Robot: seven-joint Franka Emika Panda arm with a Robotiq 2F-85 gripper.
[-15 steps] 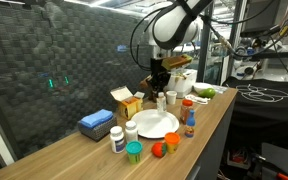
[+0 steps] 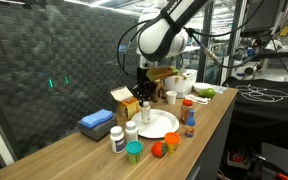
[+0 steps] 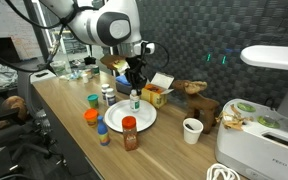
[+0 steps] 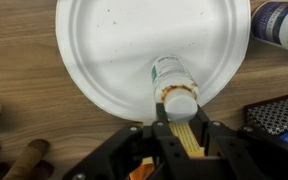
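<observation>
A small white bottle [image 2: 146, 112] with a label and a pale cap is held over the left part of the round white plate [image 2: 162, 123]. My gripper [image 2: 143, 96] comes down from above and is shut on its top end. In the second exterior view the bottle [image 3: 135, 102] is upright above the plate [image 3: 134, 117]; whether its base touches the plate I cannot tell. From the wrist, the bottle [image 4: 171, 78] points out over the plate [image 4: 109, 45], its cap against the dark fingers [image 4: 162, 138] at the bottom edge.
An open yellow box [image 2: 127, 103] stands behind the plate. White pill bottles [image 2: 117, 139], a teal cup [image 2: 134, 151], a tomato [image 2: 158, 149] and an orange cup [image 2: 172, 143] line the left front. A blue bottle [image 3: 102, 130] and a red-lidded jar [image 3: 130, 133] flank the plate's near side.
Gripper and bottle have moved left together across the plate, from its back right towards its left part, as seen in the first exterior view. Other objects stay put.
</observation>
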